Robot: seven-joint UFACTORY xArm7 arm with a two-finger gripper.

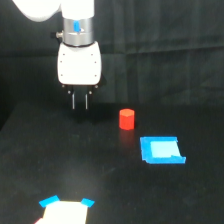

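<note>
A small red block [127, 119] rests by itself on the black table surface, right of the image centre line. Up and to its left hangs my gripper [80, 103], below a white hand. Its two thin dark fingers [86, 101] point down and stand apart, with only dark background between them. The gripper is clear of the block. On the right lies a pale square [165, 149] edged with blue tape, bare on top.
In the lower left corner, a pale object [65, 213] with blue tape at its corners is cut off by the frame. Dark cloth hangs behind. Open black surface fills the middle and front.
</note>
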